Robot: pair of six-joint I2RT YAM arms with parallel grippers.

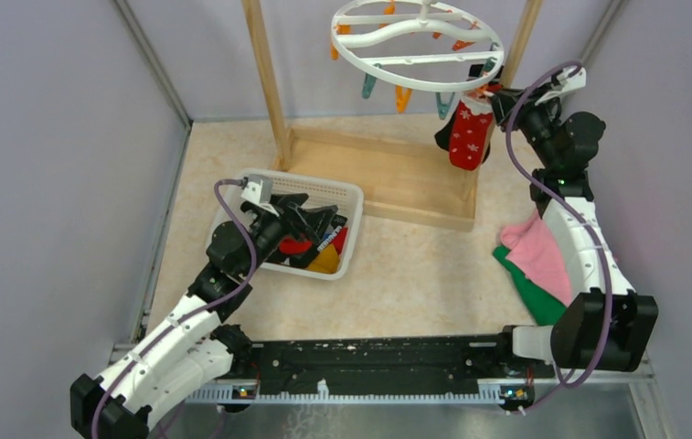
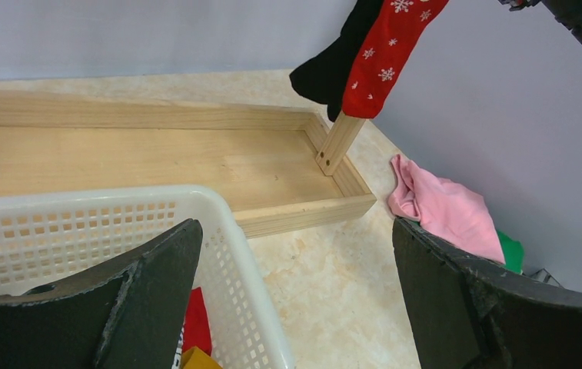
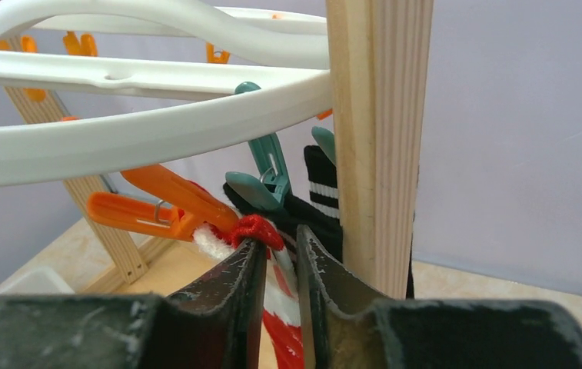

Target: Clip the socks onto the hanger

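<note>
The red snowflake sock (image 1: 470, 137) hangs below the right side of the round white hanger (image 1: 429, 59). Up close, an orange clip (image 3: 187, 206) leans sideways with its fingers at the sock's white-and-red cuff. My right gripper is at that cuff, its fingertips a little apart with the red-white edge in or just behind the gap; whether they pinch it is unclear. Behind it, a teal clip (image 3: 268, 165) sits at a black sock (image 3: 318, 219). Over the white basket (image 1: 354, 229), my left gripper stands open and empty.
Beside the right gripper rises a wooden post (image 3: 380, 138). More socks, including a yellow one (image 1: 324, 260), lie in the basket. Pink cloth (image 1: 543, 256) and green cloth (image 1: 536, 291) rest on the right of the table. The front middle is clear.
</note>
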